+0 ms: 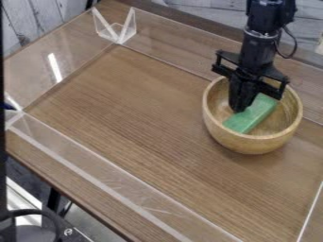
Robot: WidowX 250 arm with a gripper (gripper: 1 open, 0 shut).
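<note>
The black gripper (240,87) hangs from the upper right over a tan wooden bowl (224,137), its fingers down at the bowl's left interior, shut with nothing clearly between them. A green oblong object (250,116) lies in the bowl, just right of and below the fingertips, partly behind the gripper; whether they touch is unclear.
The wooden table (113,142) is mostly clear to the left and front. A clear V-shaped piece (113,26) stands at the upper left. A dark object (28,227) sits at the lower-left corner, and a wooden wall runs along the back.
</note>
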